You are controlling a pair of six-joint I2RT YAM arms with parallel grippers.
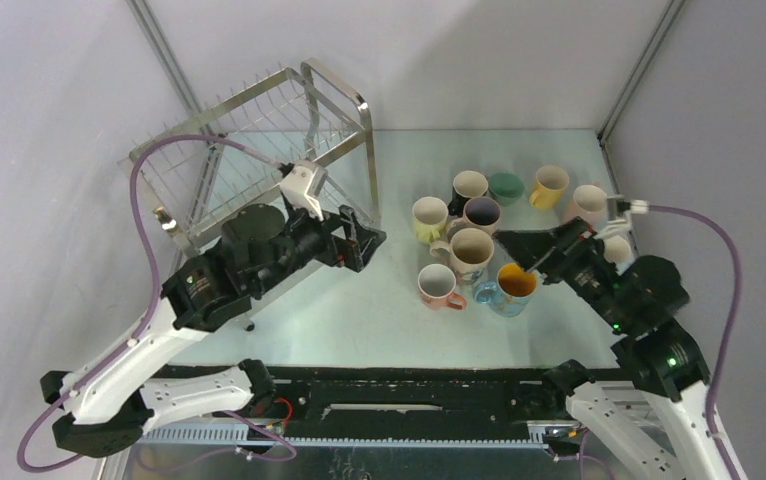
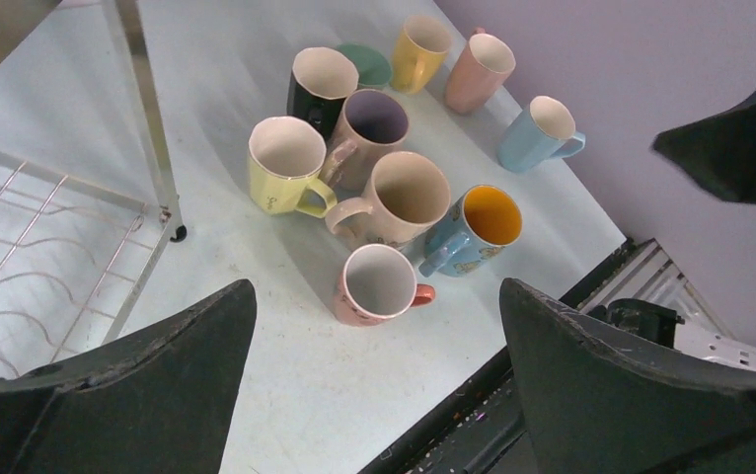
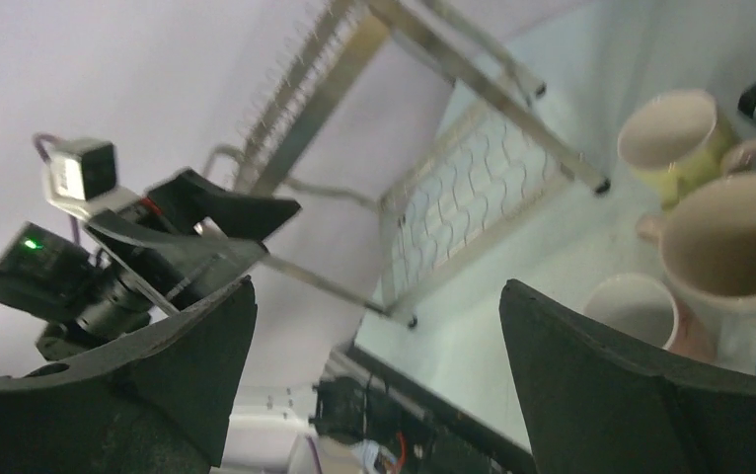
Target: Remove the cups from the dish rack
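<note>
The dish rack [image 1: 329, 155] stands at the left of the table; no cup shows in the parts of it I can see. Several cups stand upright on the right half: a pink-handled cup [image 2: 380, 283], a blue cup with orange inside [image 2: 473, 230], a large beige cup [image 2: 409, 196], a yellow-green cup [image 2: 285, 163] and others behind. My left gripper [image 1: 367, 245], in front of the rack, is open and empty; its fingers [image 2: 172, 365] stand wide apart in the left wrist view. Above the right-hand cups, my right gripper is open too, nothing between its fingers.
A light blue cup [image 2: 542, 133] stands by the right wall, near a pink cup [image 2: 480, 72]. Bare table [image 1: 329, 325] lies at the front left. The table's front edge borders a dark rail [image 1: 439, 385].
</note>
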